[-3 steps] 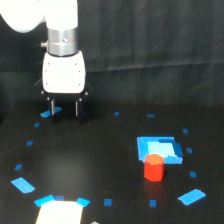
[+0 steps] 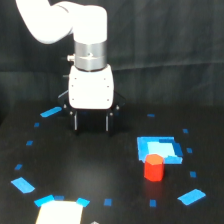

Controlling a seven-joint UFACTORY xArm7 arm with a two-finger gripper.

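Note:
Above the dark table, left of centre, hangs my white gripper [image 2: 91,122], with its fingers pointing down. The fingers stand wide apart, so it is open, and nothing shows between them. A red block [image 2: 153,170] stands upright at the right, in front of a blue tray [image 2: 143,146] with a white inside. It hides part of the tray's front side. My gripper is to the left of both and apart from them.
A pale object [image 2: 60,213] is cut off by the bottom edge at the left. Flat blue marks, such as a strip [image 2: 191,197] at the right, are scattered over the table. The table's middle is clear.
My gripper has moved to the right and slightly lower, still open. The red block and the blue tray have not moved.

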